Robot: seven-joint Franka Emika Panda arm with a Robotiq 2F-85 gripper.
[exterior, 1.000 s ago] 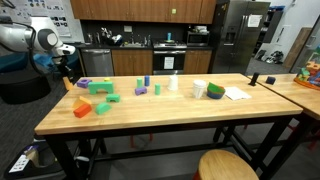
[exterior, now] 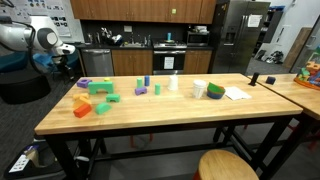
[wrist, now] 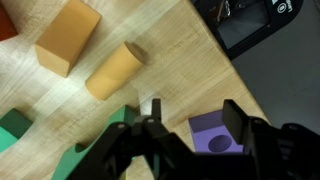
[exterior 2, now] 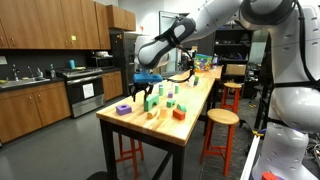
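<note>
My gripper stands open, its two dark fingers apart at the bottom of the wrist view and nothing gripped between them. A purple block (wrist: 210, 128) with a round hole lies on the table beneath, near the right finger and partly covered by it. An orange cylinder (wrist: 115, 70) lies free on the wood, beside an orange block (wrist: 68, 36). Green pieces (wrist: 12, 128) show at the left, with a red corner (wrist: 5, 25) above them. In exterior view 1 the gripper (exterior: 72, 67) hangs over the table's left end, small and dark.
The long wooden table (exterior: 190, 112) also bears white containers (exterior: 199, 89) and a green bowl (exterior: 215, 91) farther right. The table's edge runs close by the purple block. Beyond it, black equipment (wrist: 245, 20) stands lower down. Stools (exterior 2: 222, 117) stand beside the table.
One second ago, an orange piece showed at the gripper over the table's left end. Now no orange shows there, while the other table items look unmoved.
</note>
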